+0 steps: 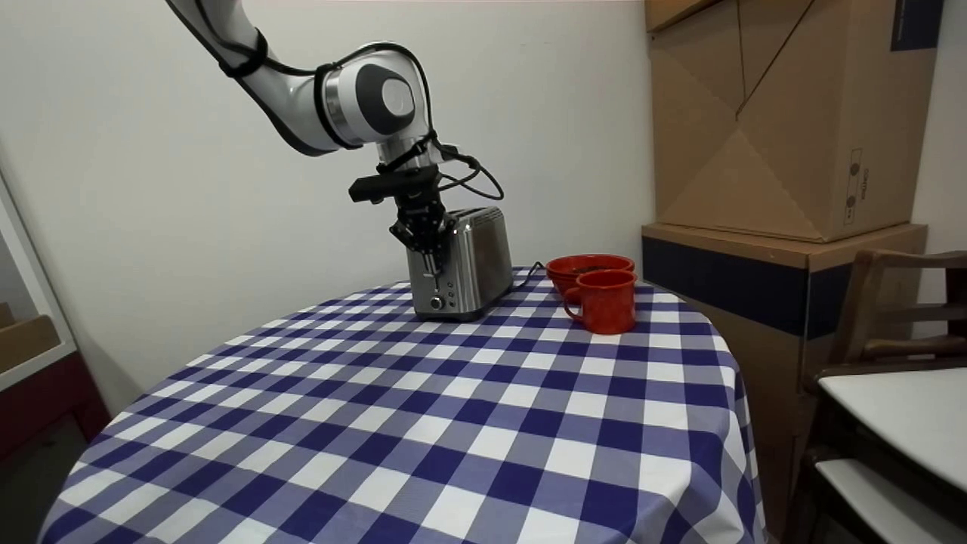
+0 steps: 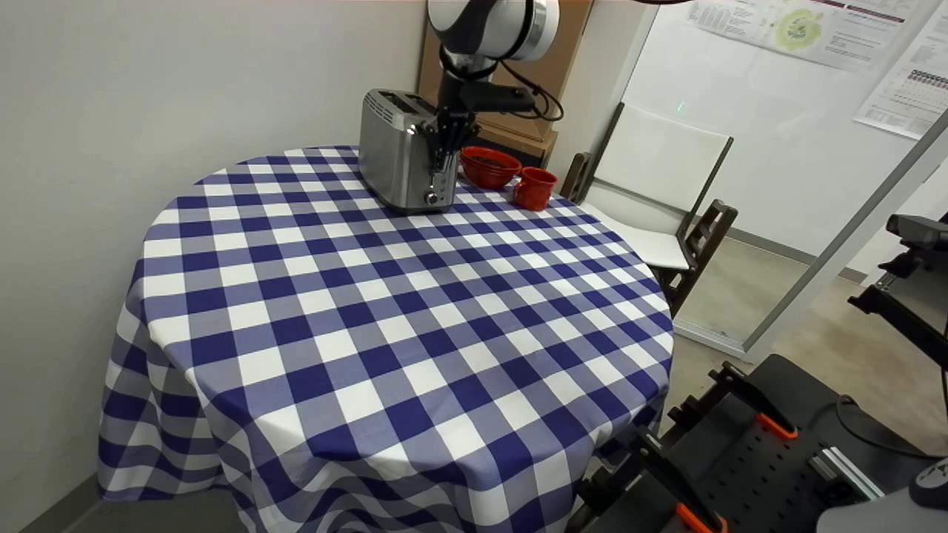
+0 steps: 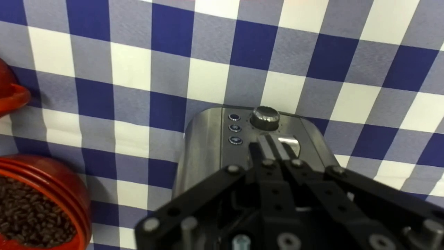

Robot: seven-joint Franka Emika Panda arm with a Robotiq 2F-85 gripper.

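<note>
A silver toaster [image 1: 489, 249] stands upright on the table, its front panel carrying a round knob [image 3: 265, 118], several small buttons and a shiny lever [image 3: 290, 144]. In the wrist view my gripper is shut, its two fingers side by side with no object showing between them. The fingertips are right beside the lever, overlapping its left part in this view; whether they touch it is hard to tell. From outside, the gripper [image 2: 439, 167] points down along the toaster's front face, above the knob.
A red mug [image 1: 607, 303] and red stacked bowls [image 1: 560, 267] with dark beans inside stand to the right of the toaster. A cord runs behind it. The checkered tablecloth [image 2: 373, 337] in front is bare. A wall lies behind the table.
</note>
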